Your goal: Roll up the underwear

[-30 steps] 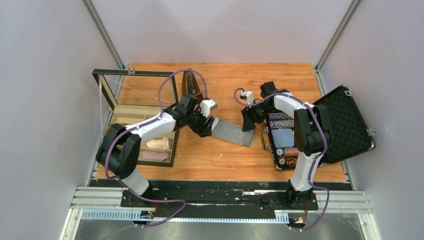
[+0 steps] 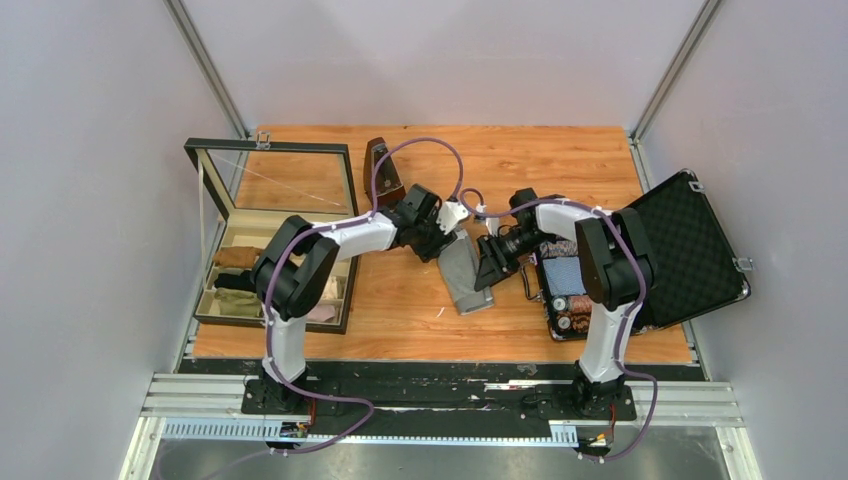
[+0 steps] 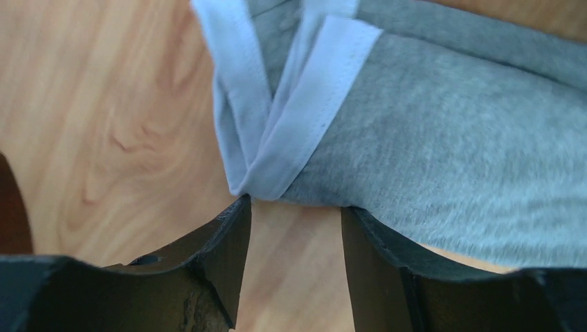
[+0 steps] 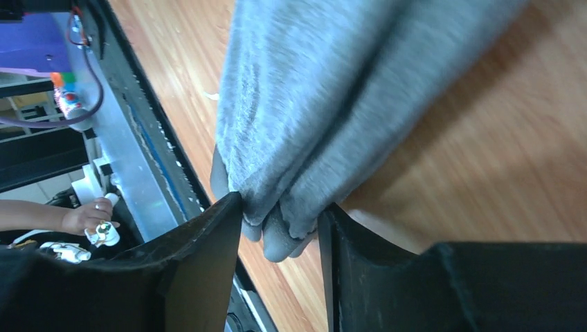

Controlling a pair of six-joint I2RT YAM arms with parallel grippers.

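The grey underwear (image 2: pixel 459 271) lies on the table as a flat folded strip, running from upper left to lower right. In the left wrist view its lighter waistband (image 3: pixel 315 104) and a corner are just beyond the fingertips. My left gripper is part open there, with wood showing between its fingers. At the near end, my right gripper stands part open around a bunched, creased end of the grey cloth (image 4: pixel 297 138). That cloth sits between its fingertips. Whether either finger presses on it is hard to see.
An open box (image 2: pixel 345 300) with folded clothes in compartments stands left. An open black suitcase (image 2: pixel 548 305) with rolled items stands right, close to the right arm. A brown metronome-like object (image 2: pixel 383 172) is at the back. Bare table lies in front of the cloth.
The underwear has turned clockwise, its near end swinging toward the front. My right gripper has come forward and left with that end. The left gripper has moved right and toward the back, along the far end.
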